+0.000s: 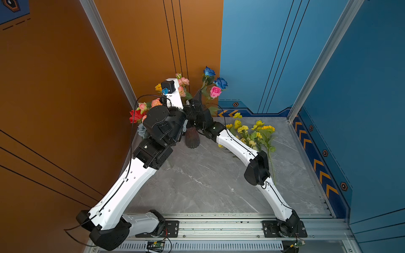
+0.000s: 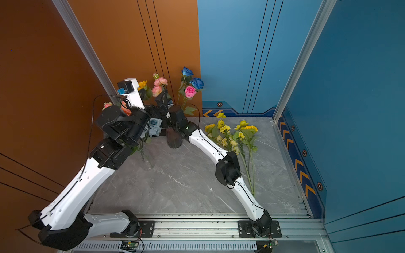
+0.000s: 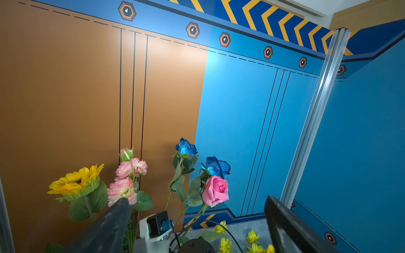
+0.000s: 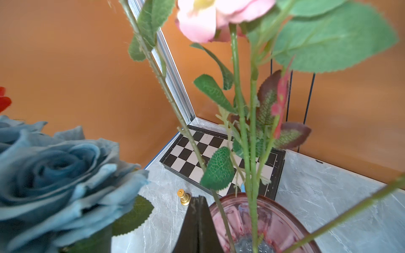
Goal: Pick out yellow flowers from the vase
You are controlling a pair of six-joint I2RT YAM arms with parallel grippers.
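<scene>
In the left wrist view, a yellow sunflower rises at the lower left, beside pink blooms. Its head also shows in the top right view, behind the left arm. The pinkish ribbed vase stands near the back; its rim shows in the right wrist view. There my right gripper is shut at the rim's left side, nothing between its fingers. A stem leaning left, its bloom out of frame, passes outside them on the right. My left gripper is open, empty, above the flowers.
Several yellow flowers lie on the right of the table. Blue roses and a pink rose stand behind. A pale blue rose crowds my right gripper's left. A chessboard and gold piece lie beyond. The front centre is clear.
</scene>
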